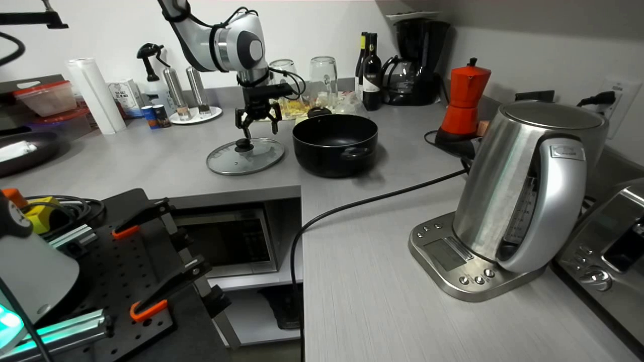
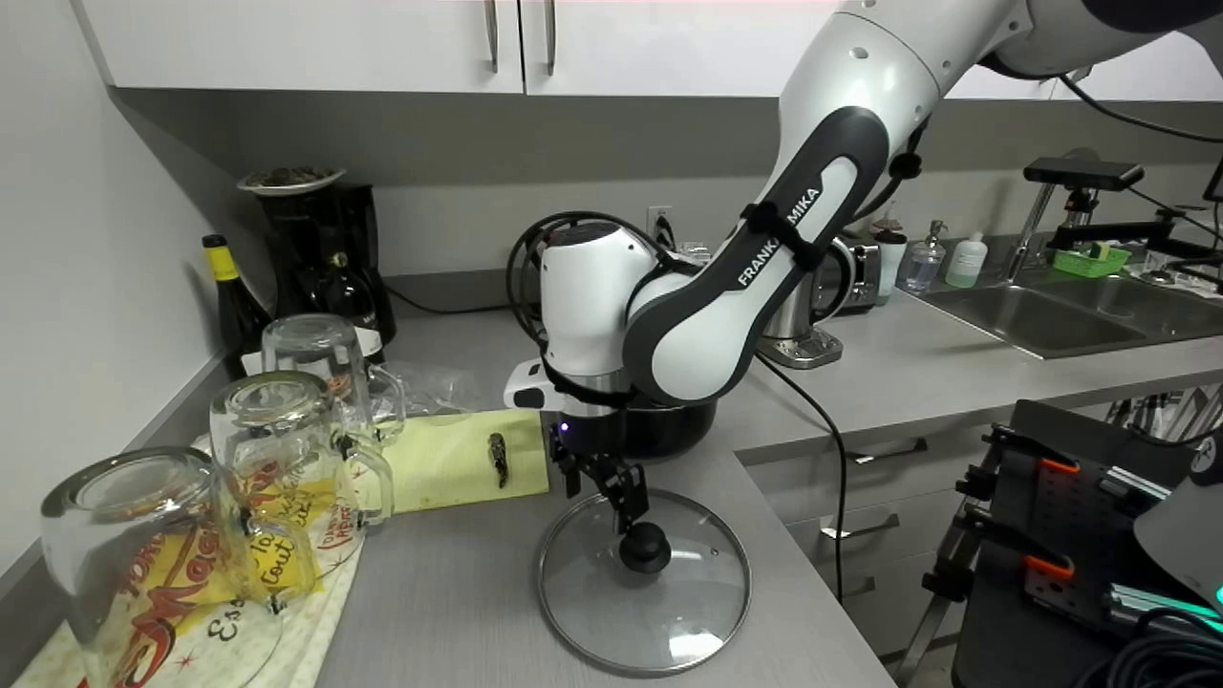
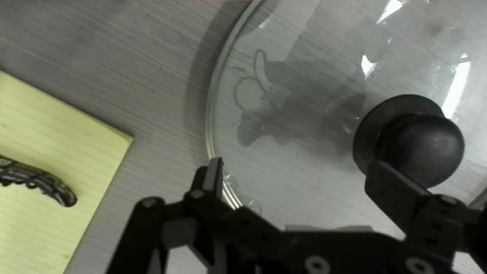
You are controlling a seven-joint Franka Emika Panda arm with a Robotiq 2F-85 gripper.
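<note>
A round glass lid [image 1: 265, 156] with a black knob [image 3: 422, 146] lies flat on the counter, beside a black pot [image 1: 335, 148] with no lid on it. My gripper [image 1: 260, 128] hangs low over the lid and is open, its fingers well apart with nothing held between them. In the wrist view the right finger [image 3: 397, 196] overlaps the knob's near edge; the knob is not between the fingers. The left finger [image 3: 212, 178] appears over the lid's rim. Exterior view 2 has the knob right by one finger [image 2: 628, 499]; touching or not, I cannot tell.
A yellow paper pad [image 2: 459, 464] bearing a small dark object [image 2: 498, 459] lies near the lid, by several glass mugs [image 2: 143, 562]. Wine bottles [image 1: 372, 72] stand behind the pot. The counter left of the lid [image 1: 151, 157] is clear.
</note>
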